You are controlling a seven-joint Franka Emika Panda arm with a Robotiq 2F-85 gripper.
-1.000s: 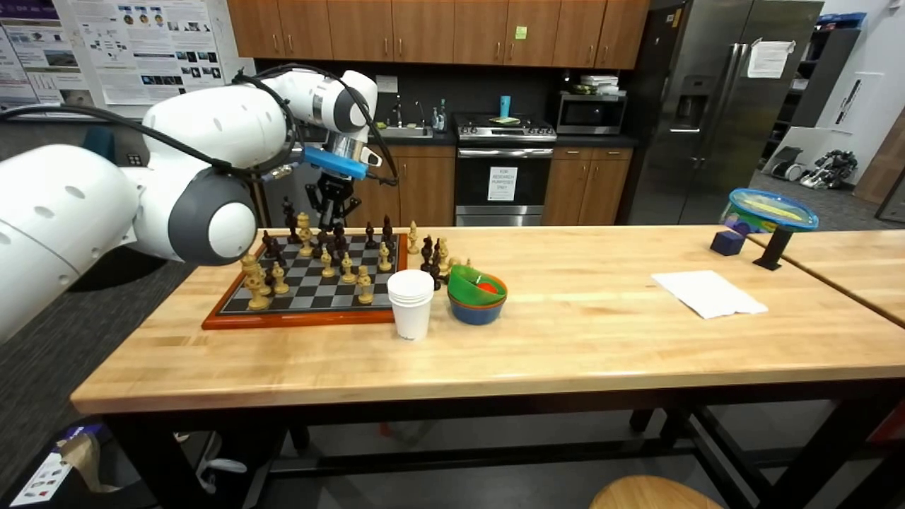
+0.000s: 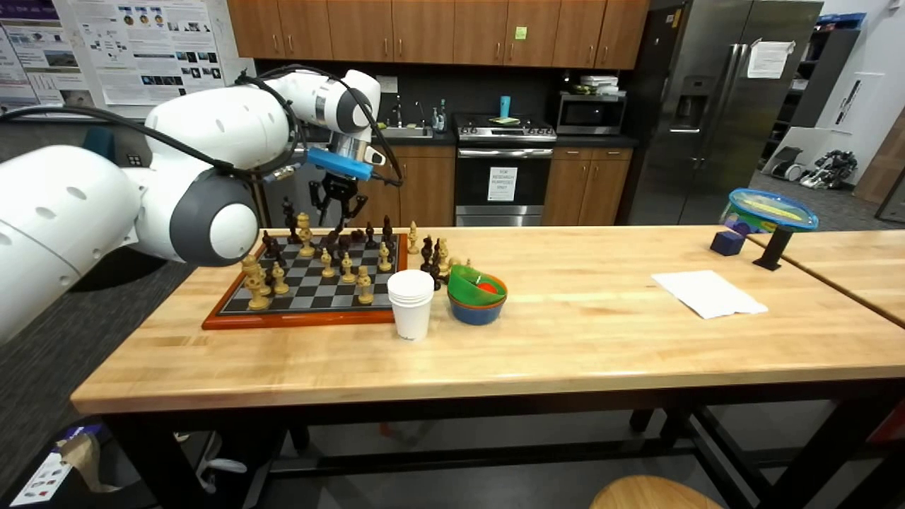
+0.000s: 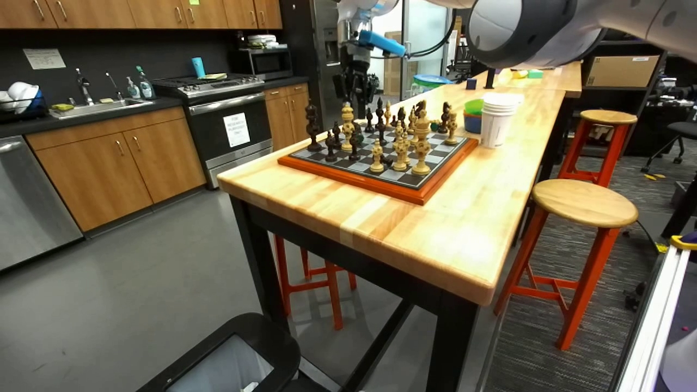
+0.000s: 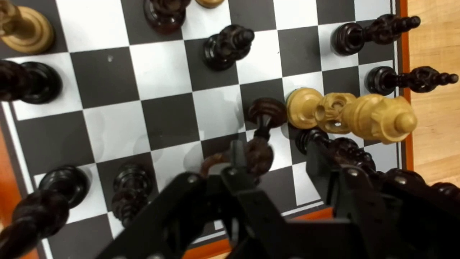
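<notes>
My gripper (image 2: 337,206) is over the far side of the chessboard (image 2: 307,317), its fingers spread apart. In the wrist view a dark chess piece (image 4: 261,155) shows by the left finger (image 4: 238,155), in the space between the fingers. It looks tilted, its round base toward the top of the view; whether it touches the finger or rests on the board I cannot tell. The right finger (image 4: 318,168) is close to other dark pieces (image 4: 351,151). A tall light piece (image 4: 340,112) stands just beyond the fingers.
Several dark and light pieces crowd round the gripper, among them a dark pawn-like piece (image 4: 226,45). White cups (image 2: 412,305) and stacked bowls (image 2: 476,293) stand beside the board. The table's middle is clear apart from a white sheet (image 2: 709,293) farther right.
The gripper's fingers have spread wider than a second ago. The arm has shifted slightly to the right. A dark piece below the fingers now shows at a slant.
</notes>
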